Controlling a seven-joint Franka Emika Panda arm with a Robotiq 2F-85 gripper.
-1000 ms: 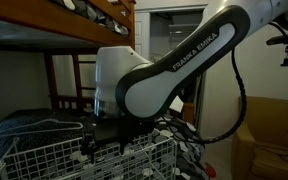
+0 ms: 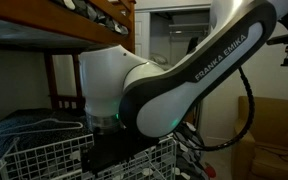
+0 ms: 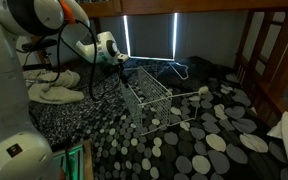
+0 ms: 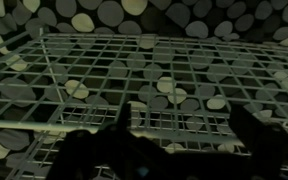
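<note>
A white wire basket (image 2: 59, 157) stands on the bed. In the second exterior view the wire basket (image 3: 144, 92) rests on the dotted bedding near the middle. The wrist view looks down on its wire grid (image 4: 164, 85), with dotted cloth showing through. My gripper is open over the basket's near side, its two dark fingers wide apart and no object seen held between them. Whether a finger touches the wires cannot be told. In the first exterior view the arm hides part of the basket, and the fingertips are hard to make out.
A thin pale hanger (image 2: 34, 127) lies on the bed at left. Dark bedding with pale dots (image 3: 204, 145) spreads around the basket. A wooden upper bunk (image 2: 59, 25) overhangs the bed. A tan armchair (image 2: 269, 135) stands at the right.
The arm has come nearer and slightly lower in the first exterior view, with the hand now covering more of the basket's front. The basket looks unmoved.
</note>
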